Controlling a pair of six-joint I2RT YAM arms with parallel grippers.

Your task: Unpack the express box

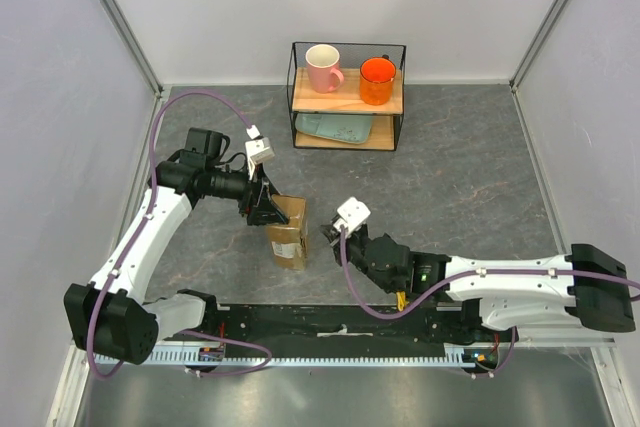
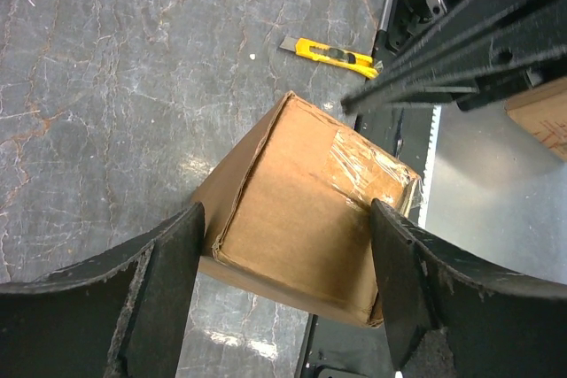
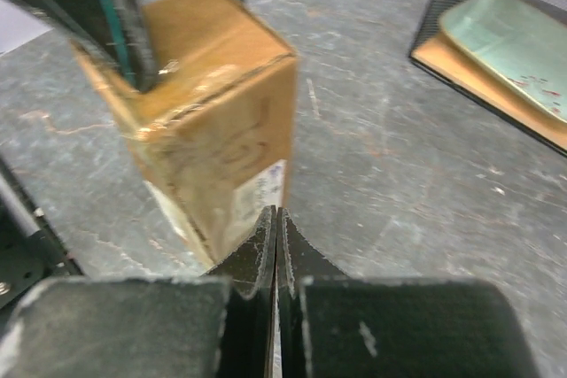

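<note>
The brown cardboard box point(image 1: 289, 232) stands upright on the grey table, left of centre in the top view. My left gripper is shut on it from above, its fingers on either side of the box's upper part, as the left wrist view shows. Clear tape crosses an edge of the box. To the right of the box my right gripper is shut, its two tips together and nothing between them. It is apart from the box. A yellow utility knife point(image 2: 333, 54) lies on the table near the front edge.
At the back stands a wire shelf point(image 1: 347, 112) with a pink mug point(image 1: 323, 68) and an orange mug point(image 1: 377, 80) on top, and a pale green tray point(image 1: 335, 127) below. The table's right side is clear behind the right arm.
</note>
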